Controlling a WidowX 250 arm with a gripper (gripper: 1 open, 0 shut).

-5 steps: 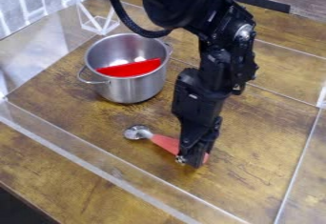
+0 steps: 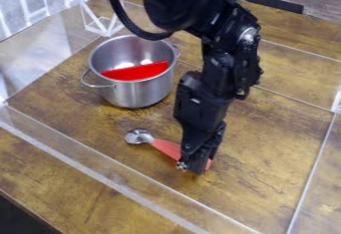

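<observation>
A spoon with a red handle and silver head lies on the wooden table. My gripper is down at the right end of that handle, with its fingertips at or around it. The dark body of the gripper hides part of the handle's end, and I cannot see clearly whether the fingers are closed on it.
A steel pot with two handles stands behind and left of the spoon, a red object inside it. The wooden table is clear at the front left and on the right. Clear edging runs along the left.
The gripper and the spoon have shifted slightly to the left over the last second. The pot has not moved.
</observation>
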